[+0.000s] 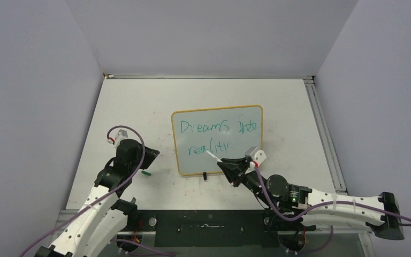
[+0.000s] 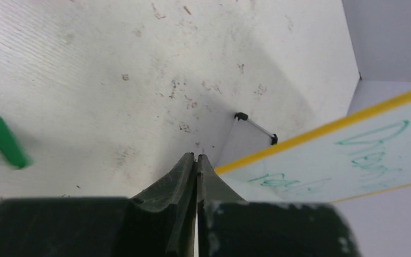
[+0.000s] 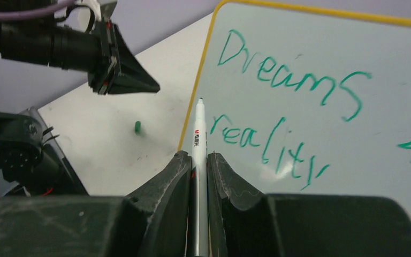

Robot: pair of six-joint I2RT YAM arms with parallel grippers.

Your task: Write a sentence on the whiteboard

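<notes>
The yellow-framed whiteboard carries green writing that reads "Dreams into reality". My right gripper is shut on a white marker, whose bare dark tip points away from the fingers. From above, the marker appears over the lower part of the board; whether it touches cannot be told. Left of the board, a green cap lies on the table, also in the left wrist view as a small green cylinder. Raised above the table near it, my left gripper is shut with nothing showing between its fingers.
Black feet, one of them a stand foot, hold the board tilted up. Bare white table surrounds it on the left and behind. Purple cables loop over both arms.
</notes>
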